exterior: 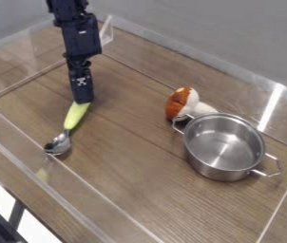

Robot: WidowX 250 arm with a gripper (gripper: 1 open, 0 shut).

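My black gripper (83,95) points down at the upper left, its fingertips at the top end of a pale yellow-green elongated item (75,116); whether they touch it is unclear, and whether the gripper is open or shut is hard to see. That item is the handle of a silver spoon (57,146), its bowl toward the front left.
A steel pot (222,140) with two handles sits at the right. Behind it lies an orange-and-white object (181,102) with a pale part. The wooden floor (140,195) is clear in the middle and front, within pale walls.
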